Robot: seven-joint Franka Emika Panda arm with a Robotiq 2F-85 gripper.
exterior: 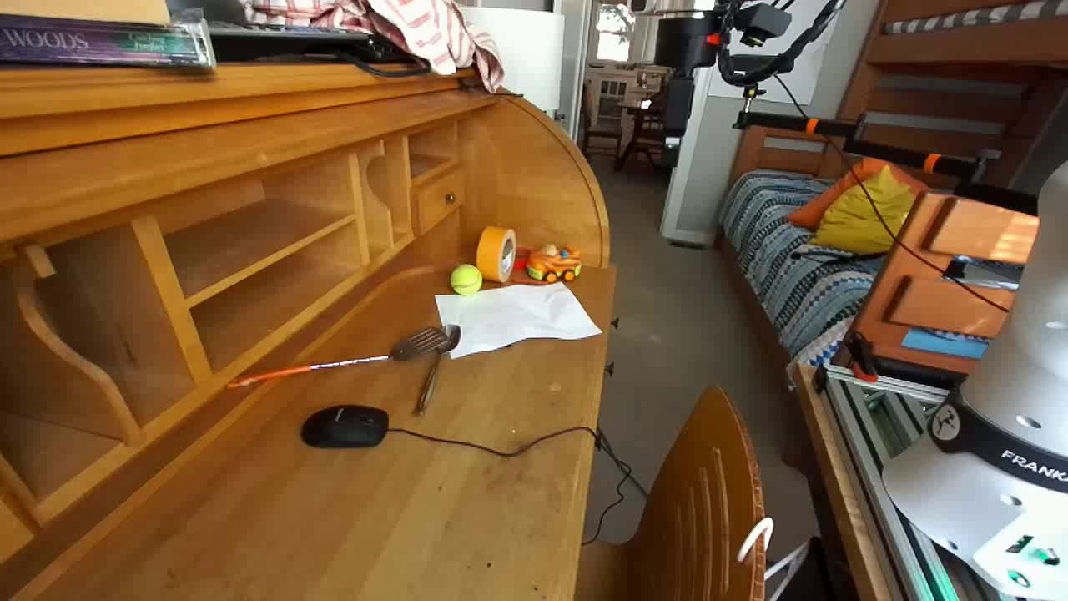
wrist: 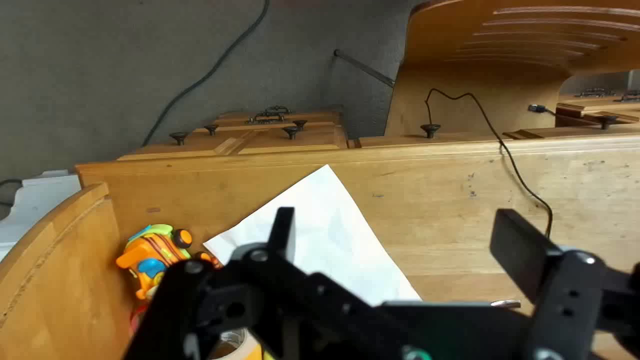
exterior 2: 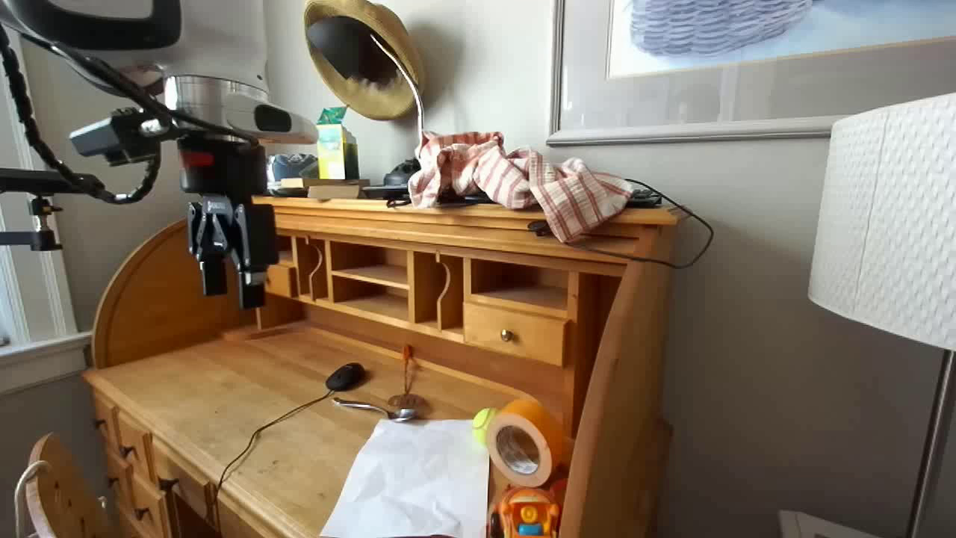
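Note:
High above the desk, my gripper (exterior 2: 231,291) is open and its fingers hold nothing; in the wrist view the gripper spreads wide over the desk top. On the desk lie a white paper sheet (exterior: 516,317), a slotted spatula (exterior: 417,344) with an orange-tipped handle, and a metal spoon (exterior: 432,379) beside it. A black mouse (exterior: 345,426) rests nearer the front in exterior view 1. At the desk's end are a tennis ball (exterior: 465,280), an orange tape roll (exterior: 496,254) and an orange toy car (exterior: 553,264).
The mouse cable (exterior: 516,451) runs over the desk's front edge. A wooden chair (exterior: 701,501) stands against that side. Cubbyholes line the back, below a top shelf with a striped cloth (exterior 2: 520,179). A curved side panel (exterior: 546,170) closes off one end. Much of the desk top is bare.

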